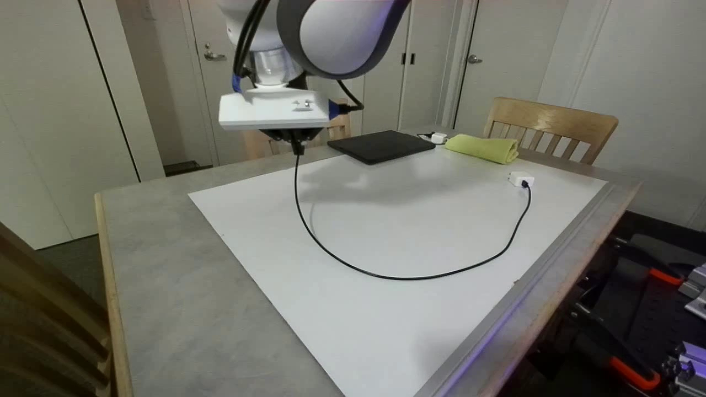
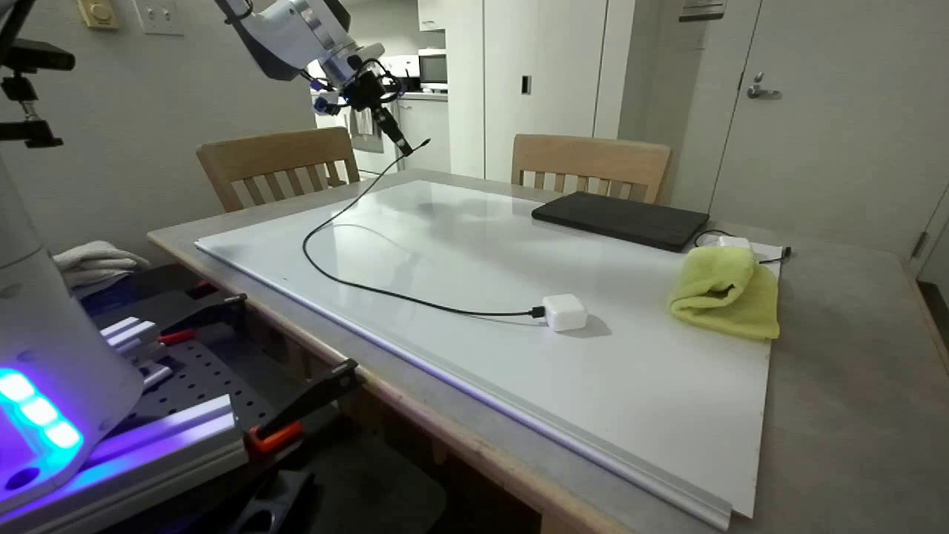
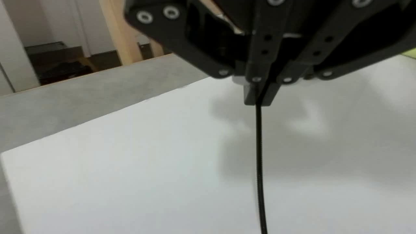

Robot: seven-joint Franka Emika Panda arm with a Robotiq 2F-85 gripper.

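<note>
Held above the white board, my gripper point(image 1: 298, 151) is shut on a black cable point(image 1: 391, 277) close to one end. In exterior view 2 a short connector end point(image 2: 425, 142) sticks out beyond the fingertips. From the gripper point(image 2: 406, 151) the cable hangs down and curves across the board to a white charger block point(image 2: 564, 312), where it is plugged in. The wrist view has the cable point(image 3: 259, 156) running straight down from between the closed fingers. The connector is hidden there.
A black flat laptop-like slab point(image 1: 382, 146) lies at the board's far edge. Near it are a yellow-green cloth point(image 2: 725, 292) and a second white adapter point(image 1: 438, 138). Wooden chairs point(image 1: 551, 129) stand around the table. The middle of the white board point(image 2: 427, 240) is mostly clear.
</note>
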